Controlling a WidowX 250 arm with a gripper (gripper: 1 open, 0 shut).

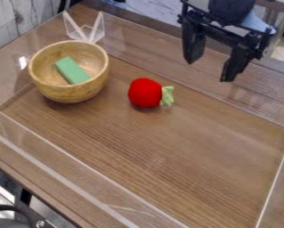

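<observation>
My dark gripper (222, 49) hangs over the back right of the wooden table, its fingers apart with nothing visible between them. A red round object with a pale green leafy top (144, 93) lies below and to the left of it. At the left a yellow bowl (92, 87) holds a green block (70, 69).
The wooden table (156, 169) is clear across the front and right. A small white object (89, 27) is at the back left, near the table's edge.
</observation>
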